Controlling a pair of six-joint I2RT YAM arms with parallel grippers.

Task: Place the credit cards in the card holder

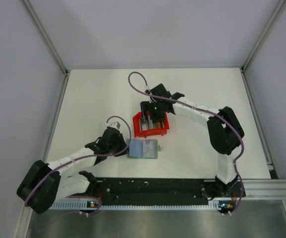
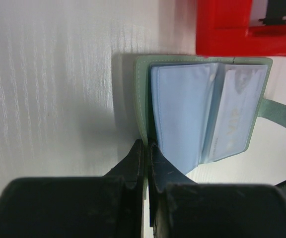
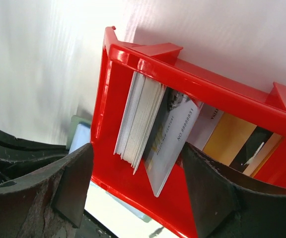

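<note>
The card holder (image 1: 143, 148) lies open on the table, green outside with pale blue and clear pockets. My left gripper is shut on its green left edge. Several cards stand on edge in a red box (image 1: 151, 135): white ones (image 3: 138, 119) at the left, a silver-grey card (image 3: 172, 144) leaning in the middle, and coloured ones (image 3: 227, 139) to the right. Over the box, my right gripper is open, its fingers spread either side of the white and silver-grey cards. None looks clamped.
The red box sits just above the holder in the top view and hides part of its far edge in the left wrist view. A strap (image 2: 280, 114) sticks out at the holder's right. Both sides of the white table are clear.
</note>
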